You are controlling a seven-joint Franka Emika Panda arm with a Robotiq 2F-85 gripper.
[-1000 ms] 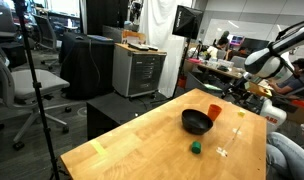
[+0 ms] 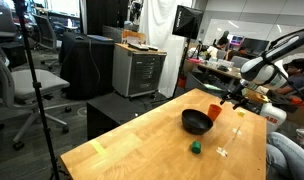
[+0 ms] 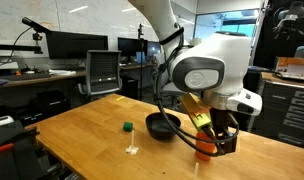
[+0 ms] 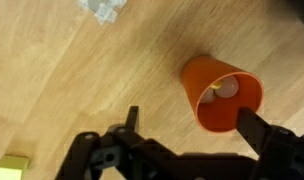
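Observation:
An orange cup (image 4: 197, 82) stands on the wooden table, its open mouth facing the wrist camera. Inside it lie some small pale, rounded things (image 4: 227, 87), too unclear to name. My gripper is open, with its two fingers wide apart and nothing held. In the wrist view, the cup appears ahead of the fingers and toward the right one. From the second exterior view, the gripper (image 3: 221, 143) is at the right of the cup (image 3: 203, 145), and the arm hides part of that area. A black bowl (image 2: 197, 122) sits close to the cup.
A green object (image 2: 196, 147) lies in front of the bowl. White pieces (image 3: 132, 149) are stuck on the tabletop, and a yellow block (image 4: 10, 168) lies apart from the cup. The table's left half (image 2: 127, 150) is clear.
In the first exterior view, the arm has shifted a little and its upper links stand at a different slant. The cup, bowl and green object have stayed put.

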